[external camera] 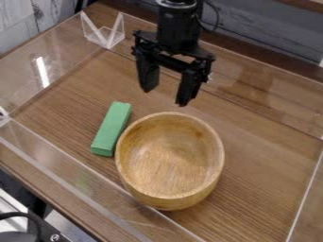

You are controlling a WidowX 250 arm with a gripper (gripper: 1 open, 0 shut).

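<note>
My black gripper (171, 74) hangs open in the upper middle of the camera view, above the wooden floor, with nothing visible between its fingers. A green block (111, 128) lies lower left of it, beside a round, empty wooden bowl (169, 195) in the lower middle.
A clear plastic object (104, 26) stands at the upper left. The wooden surface (259, 123) is bare on the right. Raised walls edge the workspace at the back, and a black cable shows at the lower left corner.
</note>
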